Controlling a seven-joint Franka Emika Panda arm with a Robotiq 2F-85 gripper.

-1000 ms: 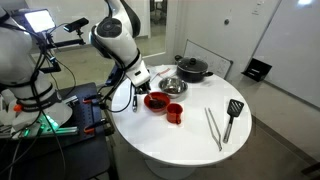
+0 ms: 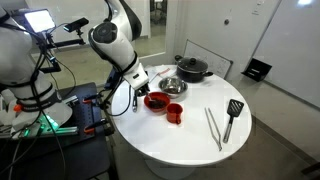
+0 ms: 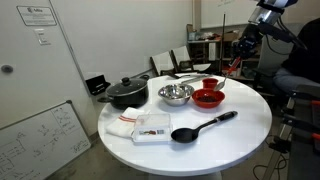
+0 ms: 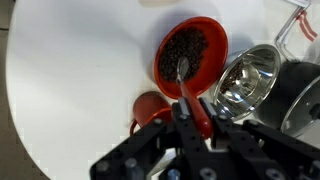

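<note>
A spoon with a red handle (image 4: 196, 112) is gripped in my gripper, which is shut on that handle. The metal head of the spoon (image 4: 183, 67) points into a red bowl (image 4: 213, 75) and overlaps the dark beans (image 4: 178, 50) there; whether it touches them I cannot tell. Close by the bowl stands a red cup (image 4: 148, 108). From the side, the red handle (image 3: 238, 64) slants down from my gripper (image 3: 247, 46) toward the bowl (image 3: 209, 98).
A steel bowl (image 2: 173, 86) sits just behind the red bowl, and a black pot (image 2: 192, 69) is farther back. Tongs (image 2: 213, 128) and a black spatula (image 2: 234, 113) lie to the right. Bare white table (image 2: 165, 150) extends toward the front.
The arm has shifted slightly over the last second, near the red bowl. The bowls, cup and utensils on the table stay where they were.
</note>
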